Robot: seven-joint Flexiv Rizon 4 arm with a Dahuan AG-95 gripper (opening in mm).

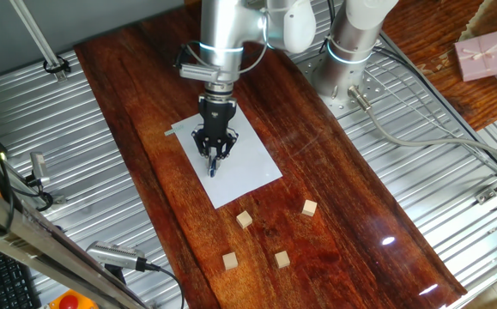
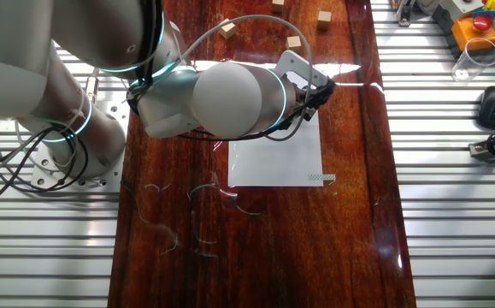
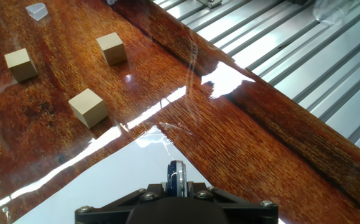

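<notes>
My gripper (image 1: 214, 156) points down over a white sheet of paper (image 1: 250, 167). Its fingers are closed around a slim dark blue and silver object, which looks like a pen or marker (image 3: 177, 177). Only the tip of that object (image 1: 212, 170) shows below the fingers in the first exterior view; whether it touches the paper I cannot tell. Beyond the sheet lie several small wooden cubes, among them one near cube (image 1: 245, 220) and one to the right (image 1: 309, 208). In the second exterior view the arm hides part of the paper (image 2: 273, 164).
Two further cubes, one left (image 1: 230, 261) and one right (image 1: 282, 259), lie farther out on the wooden table. A small clear piece (image 3: 36, 10) shows beyond the cubes in the wrist view. A pink box (image 1: 486, 56) is at the far right, off the work area.
</notes>
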